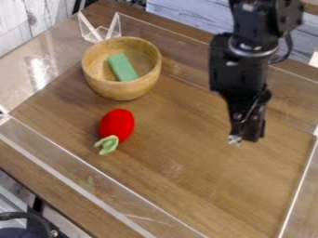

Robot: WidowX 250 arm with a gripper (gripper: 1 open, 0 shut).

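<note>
My gripper (pixel 236 130) hangs over the right half of the wooden table, pointing down, blurred, with its fingers close together and nothing visible between them. A red object with a green end (pixel 117 125) lies on the table to its left. A wooden bowl (pixel 121 90) at the upper left holds a green block (pixel 122 67).
A clear plastic piece with angled faces (pixel 102 28) stands behind the bowl. The front and middle of the table (pixel 187 186) are bare. The table's edges show at left and right.
</note>
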